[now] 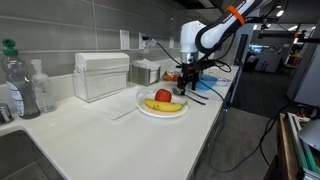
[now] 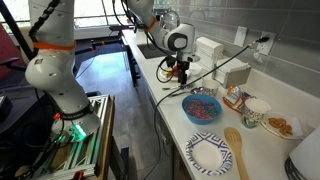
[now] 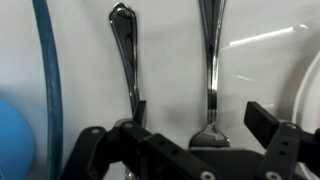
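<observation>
My gripper is open above the counter, its two black fingers apart with nothing held. Between and below them in the wrist view lies a silver utensil (image 3: 213, 60), its slotted-looking head partly hidden at the bottom. A second silver utensil (image 3: 126, 50) lies to the left, running under the left finger. In exterior view 1, the gripper (image 1: 188, 84) hangs near the utensils, just beyond a white plate (image 1: 145, 111) bearing a red apple (image 1: 163, 95) and a yellow banana (image 1: 160, 105). Whether the fingers touch the counter cannot be told.
A blue bowl (image 2: 202, 108) sits on one side of the utensils, and the fruit plate on the other. A blue cable (image 3: 48, 80) crosses beside the left utensil. An empty patterned plate (image 2: 208, 152) and wooden spoon (image 2: 237, 147) lie farther along. The counter's front left is clear.
</observation>
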